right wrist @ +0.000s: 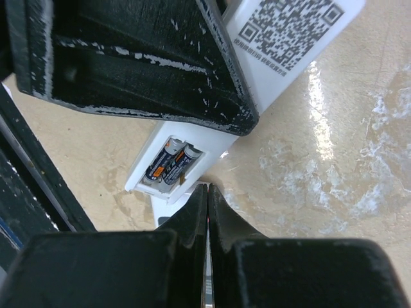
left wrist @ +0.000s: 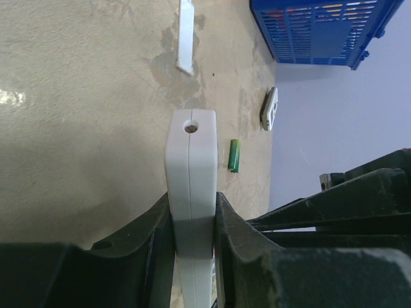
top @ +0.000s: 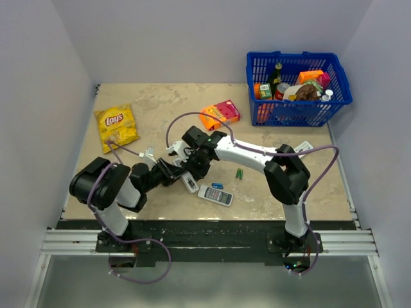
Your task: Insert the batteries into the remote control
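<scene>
A white remote is gripped edge-on by my left gripper. In the right wrist view its open battery compartment faces up, and two dark blue-and-silver batteries lie side by side inside. Whether they are fully seated I cannot tell. My right gripper is shut, its fingertips just beyond the compartment end of the remote, with nothing visible between them. From the top view, the lower end of the held remote shows beneath the meeting grippers. Two blue batteries and two green ones lie on the table.
Another white remote lies just right of the held one. A third sits at the right. The blue basket, an orange-pink packet and a yellow chip bag stand farther back. The table's right front is clear.
</scene>
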